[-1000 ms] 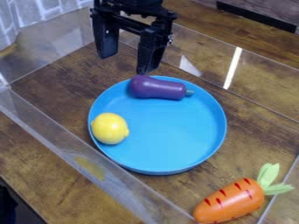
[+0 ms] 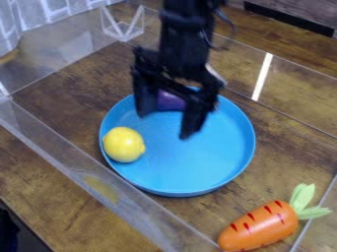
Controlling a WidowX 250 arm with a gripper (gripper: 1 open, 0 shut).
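My black gripper point(image 2: 168, 103) is open and blurred, lowered over the blue plate point(image 2: 198, 162) in the middle of the view. Its fingers hang above the back part of the plate, largely hiding the purple eggplant point(image 2: 168, 100) there. A yellow lemon point(image 2: 125, 144) sits at the plate's left side, clear of the gripper. Whether the fingers touch the eggplant cannot be told.
An orange toy carrot point(image 2: 259, 225) with green leaves lies on the wooden table at the lower right, off the plate. Clear walls point(image 2: 53, 148) run along the table. The wood at the upper left has a small, clear V-shaped plastic piece on it.
The gripper has moved down, from behind the plate to over it, now covering most of the eggplant. The lemon, plate and carrot have not moved.
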